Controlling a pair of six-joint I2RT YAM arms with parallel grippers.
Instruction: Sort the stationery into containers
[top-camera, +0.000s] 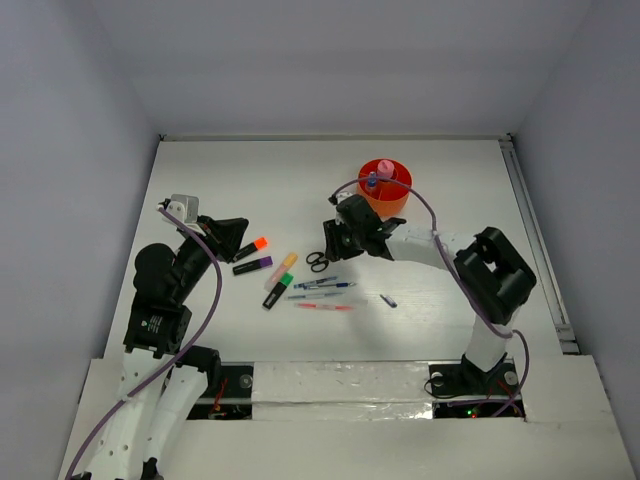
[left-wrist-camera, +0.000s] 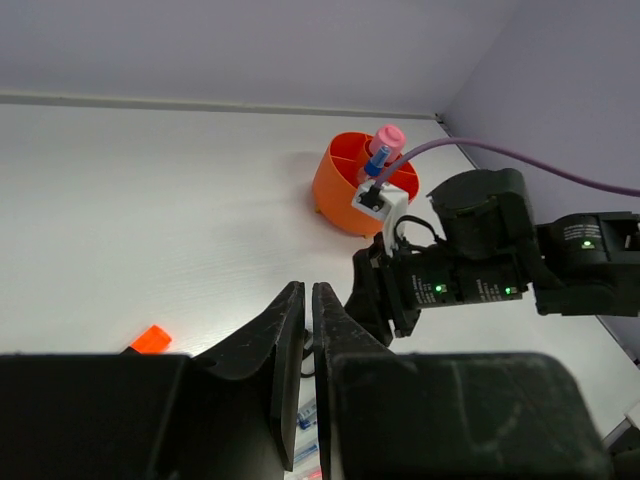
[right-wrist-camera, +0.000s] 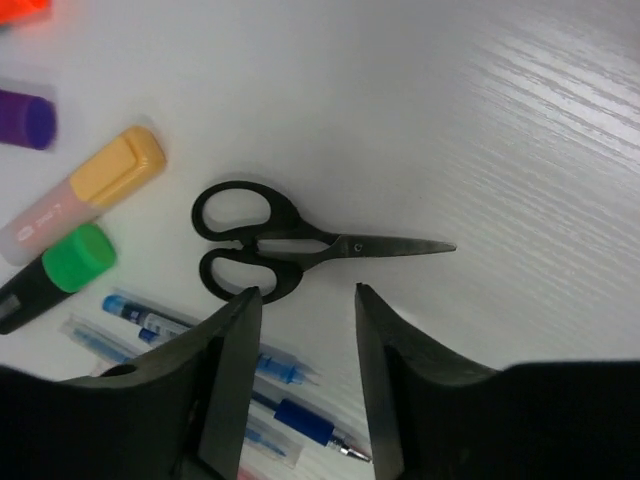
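Black-handled scissors (right-wrist-camera: 370, 246) lie on the table beneath my right gripper, whose fingertips are apart, just short of them, with nothing visible between. Around them lie a yellow highlighter (right-wrist-camera: 120, 170), green marker (right-wrist-camera: 80, 260), purple marker (top-camera: 252, 265), orange marker (top-camera: 258, 243), several pens (top-camera: 322, 305) and a small blue item (top-camera: 389, 300). The orange divided container (top-camera: 385, 205) at the back right holds a pink and a blue item. My left gripper hovers above the left side, its fingertips close together; whether fully shut I cannot tell.
The white table (top-camera: 220, 170) is bounded by grey walls at back and sides. Its back left and front right are mostly clear. The right arm reaches across the right half, in front of the container.
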